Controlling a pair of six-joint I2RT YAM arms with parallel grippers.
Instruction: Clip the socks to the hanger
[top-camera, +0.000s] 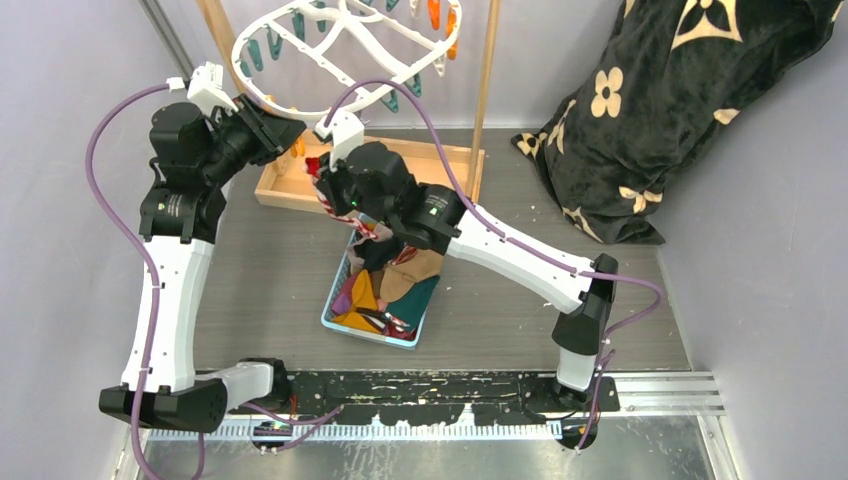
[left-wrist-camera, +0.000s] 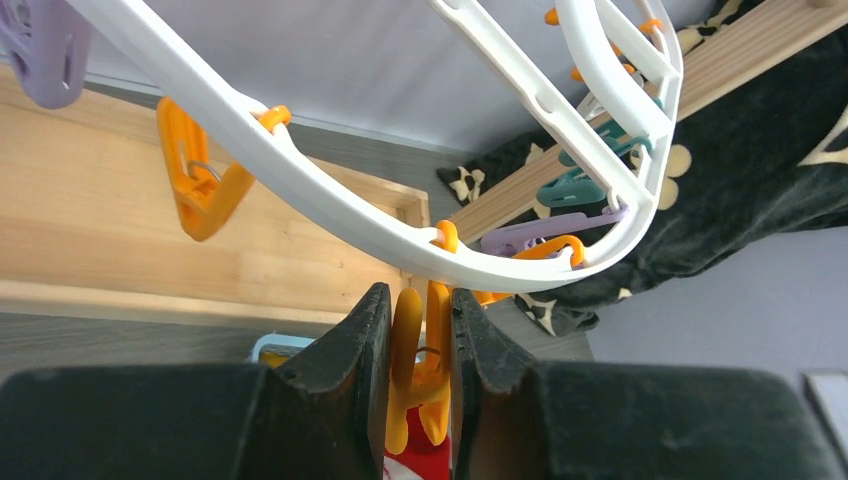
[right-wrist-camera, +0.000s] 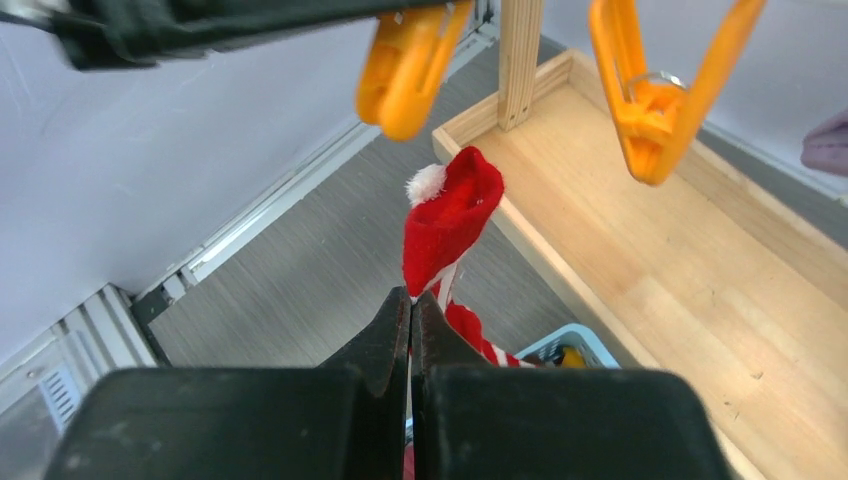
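The white clip hanger (top-camera: 341, 55) hangs at the top, with coloured clips around its rim. In the left wrist view my left gripper is shut on an orange clip (left-wrist-camera: 400, 390) hanging from the rim. My right gripper is shut on a red-and-white sock (right-wrist-camera: 448, 220) with a white pompom, held upright just below two orange clips, one (right-wrist-camera: 410, 70) left and one (right-wrist-camera: 655, 120) right. In the top view the sock hangs beside the left gripper, partly behind the right wrist.
A blue basket (top-camera: 326, 310) of socks sits on the grey floor below. A wooden tray (top-camera: 275, 195) lies behind it. A dark patterned cushion (top-camera: 650, 120) fills the back right. The floor around the basket is clear.
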